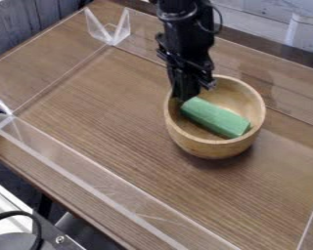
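Note:
My black gripper [186,90] reaches down from the top of the view to the upper left part of a wooden bowl [209,145]. A green block [214,119] lies slanted inside the bowl. The fingertips are at or over the bowl's far-left inner edge, at the upper end of the block; whether they touch either is unclear. The gripper looks shut, with nothing clearly visible between its fingers.
The wooden table [81,146] is largely clear to the left and front. A white object with a black cable [26,217] sits at the lower left corner. A wall stands at the top right.

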